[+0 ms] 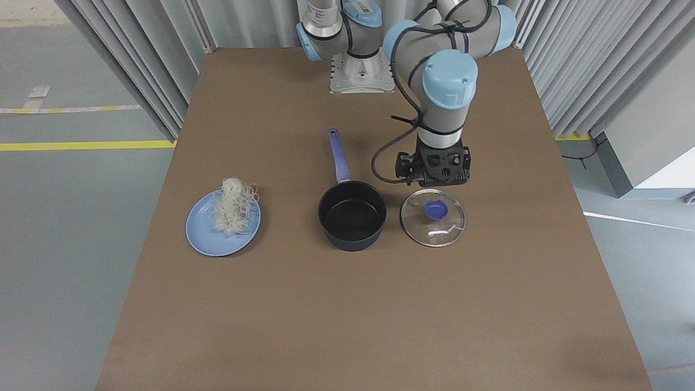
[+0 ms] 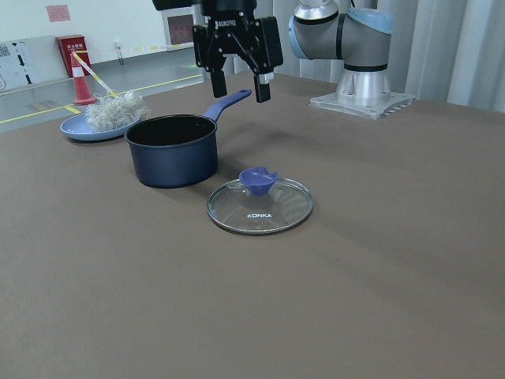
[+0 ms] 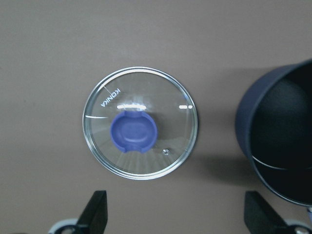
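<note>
A glass lid point(image 1: 423, 228) with a blue knob point(image 3: 133, 131) lies on the table to the right of a dark saucepan point(image 1: 352, 215) with a blue handle point(image 1: 339, 156), apart from it. My gripper point(image 2: 241, 80) hangs above them, open, with nothing between its fingers; in the wrist view the lid sits between and beyond the two fingertips, with the pan at the right edge.
A blue plate point(image 1: 208, 238) with a tangle of white noodle-like strands point(image 1: 235, 206) lies left of the pan. The robot's base point(image 2: 363, 99) stands at the back of the table point(image 1: 371, 313). The front half of the table is clear.
</note>
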